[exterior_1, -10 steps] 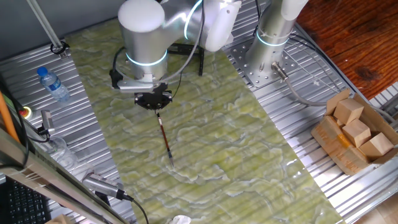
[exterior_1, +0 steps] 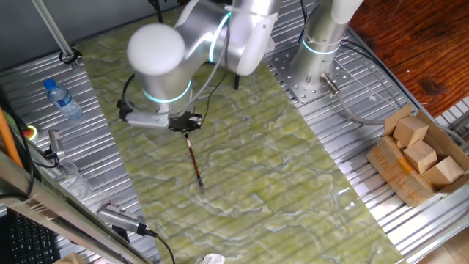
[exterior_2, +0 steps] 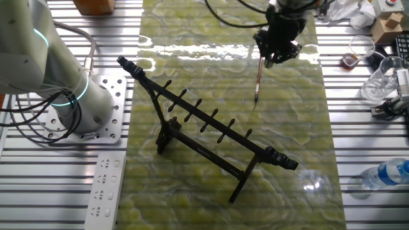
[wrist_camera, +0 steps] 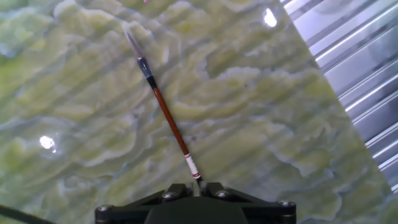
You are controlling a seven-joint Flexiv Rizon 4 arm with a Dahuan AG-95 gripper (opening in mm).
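Observation:
A slim brush (wrist_camera: 170, 117) with a reddish-brown handle, a white label and a dark ferrule lies on the green marbled mat (exterior_1: 242, 169). In the wrist view its bristles point up and left, and the handle's end meets the narrow space at my fingertips. My black gripper shows at the bottom edge there, fingertips close together. Exterior view 1 has the gripper (exterior_1: 186, 130) at the handle's end. From exterior view 2, the gripper's tip (exterior_2: 269, 64) appears just right of the brush (exterior_2: 258, 80). Whether the fingers touch the handle is unclear.
A black rack with several pegs (exterior_2: 203, 117) stands on the mat. A power strip (exterior_2: 105, 191) lies beside the mat; across from it are clear cups (exterior_2: 382, 80) and a water bottle (exterior_2: 386, 174). A cardboard box (exterior_1: 396, 172) holds wooden blocks. Much of the mat is bare.
In exterior view 1 my wrist has swung left and turned, and the gripper is tilted relative to before. The brush lies where it did.

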